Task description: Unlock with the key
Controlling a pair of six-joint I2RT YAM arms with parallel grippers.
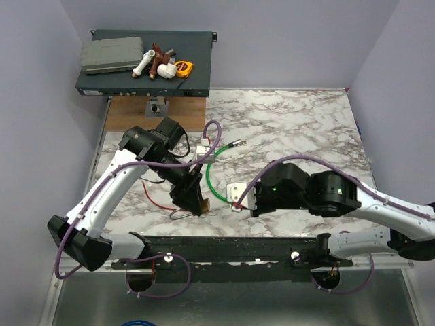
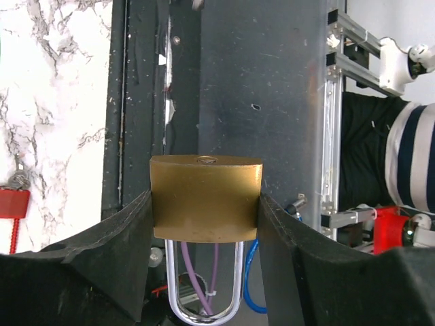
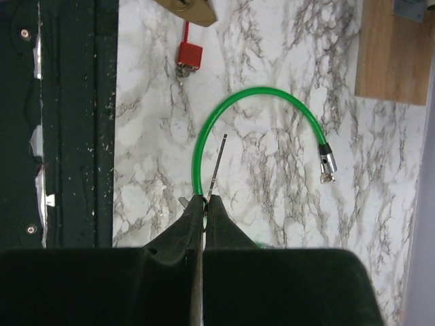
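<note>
My left gripper is shut on a brass padlock [image 2: 206, 190] with a long steel shackle [image 2: 237, 278]; from above, the padlock [image 1: 204, 206] hangs near the front left of the marble surface. My right gripper is shut on a thin metal piece [image 3: 220, 154], likely the key, pointing forward between its fingertips. Part of the brass padlock [image 3: 190, 8] shows at the top of the right wrist view, a short way from that piece.
A green cable [image 3: 251, 92] curves across the marble. A small red padlock [image 3: 190, 56] lies near it. A wooden board [image 1: 119, 115] and a dark shelf [image 1: 109, 83] with tools stand at the back left. The back right is clear.
</note>
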